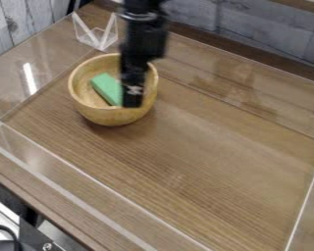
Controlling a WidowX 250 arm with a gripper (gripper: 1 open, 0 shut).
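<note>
My gripper [138, 80] is a dark shape in the upper middle, over the right side of a wooden bowl [114, 116]. It stands open, though its fingers are blurred. A green block [107, 89] lies inside the bowl, just left of the gripper. Whether the fingers touch the bowl or block is hard to tell.
The wooden table [212, 167] is bare across the right and front. A clear plastic object [97, 29] stands at the back left. A dark item [0, 235] sits at the lower-left corner, off the table.
</note>
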